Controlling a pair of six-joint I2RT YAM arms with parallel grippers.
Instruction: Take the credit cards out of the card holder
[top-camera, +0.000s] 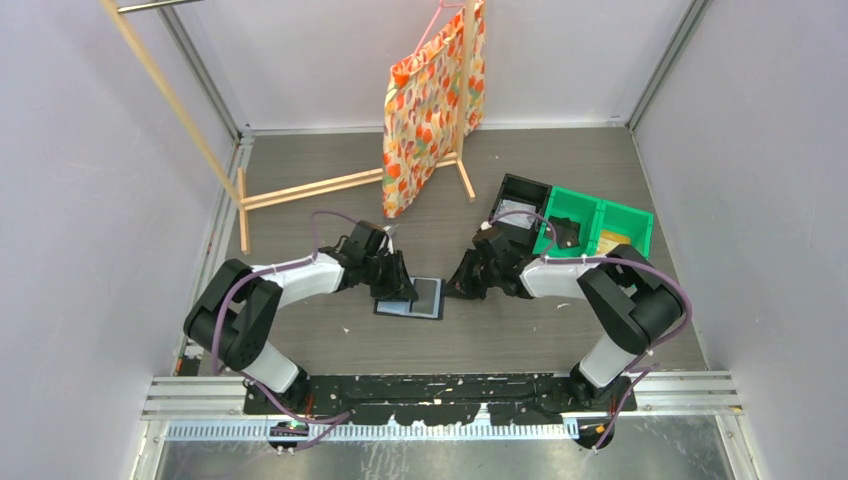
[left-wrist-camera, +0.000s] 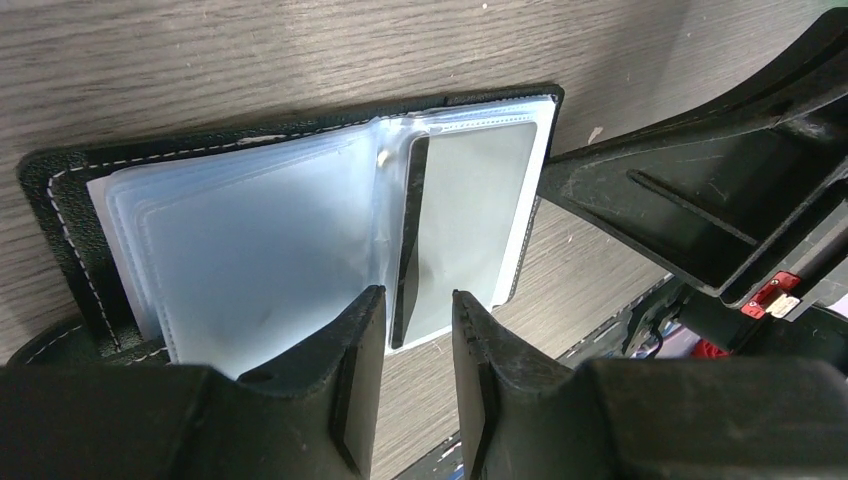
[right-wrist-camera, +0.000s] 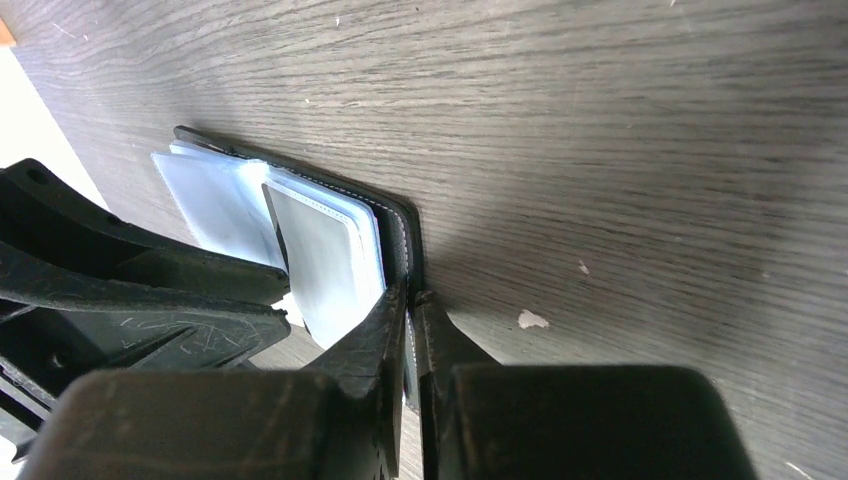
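Note:
The black card holder (top-camera: 437, 310) lies open on the table between the grippers, with clear sleeves (left-wrist-camera: 245, 250) and a pale card-like panel (left-wrist-camera: 466, 210) beside a dark slot. My left gripper is open above the holder, fingertips either side of the slot's lower end, nothing visibly held. My right gripper is at the holder's outer right edge, its fingertips close together with a narrow gap; whether the edge is between them is unclear.
Black and green bins (top-camera: 620, 225) with items stand at the back right. A wooden rack (top-camera: 310, 190) with a hanging patterned cloth (top-camera: 420, 130) is at the back. Bare table surrounds the holder.

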